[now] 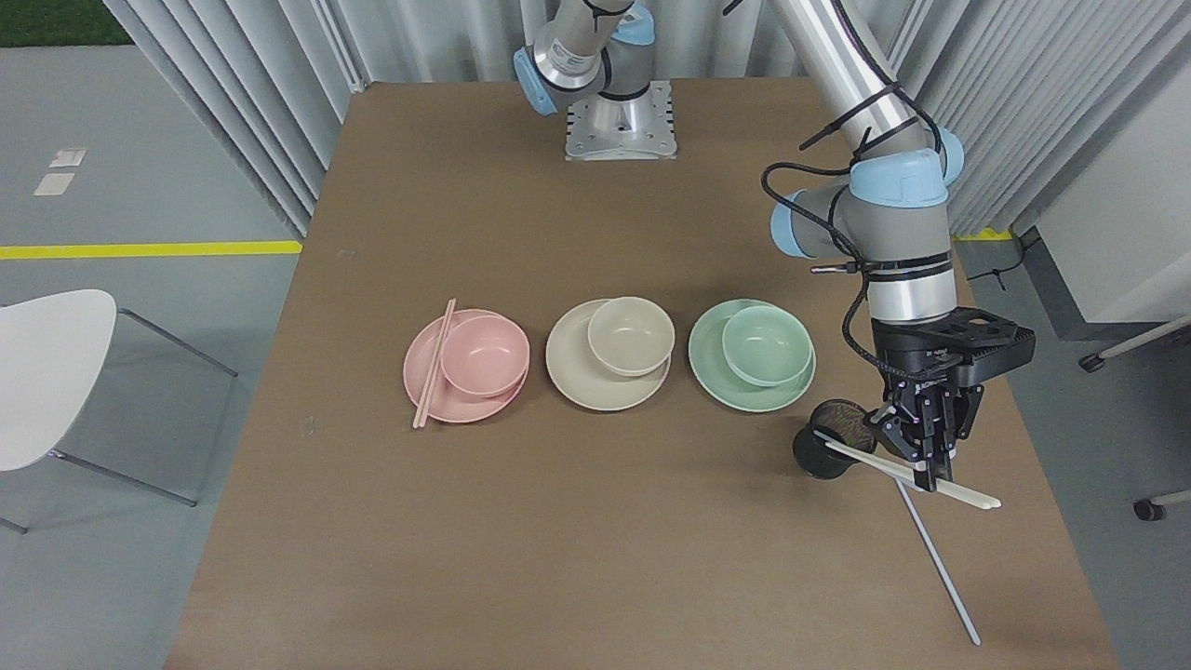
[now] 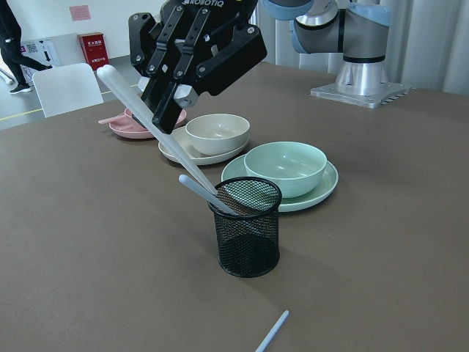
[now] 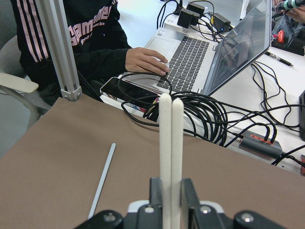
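My gripper is shut on a pair of white chopsticks, held slanting over a black mesh pen holder, their lower ends at its mouth; in the wrist view they stand upright between the fingers. A pale blue stick leans in the holder, partly hidden in the front view. Another pale stick lies on the table beside the holder.
Left of the holder stand green, cream and pink bowls on plates, with pink chopsticks on the pink plate. The table's near middle is clear. My arm's base stands at the back.
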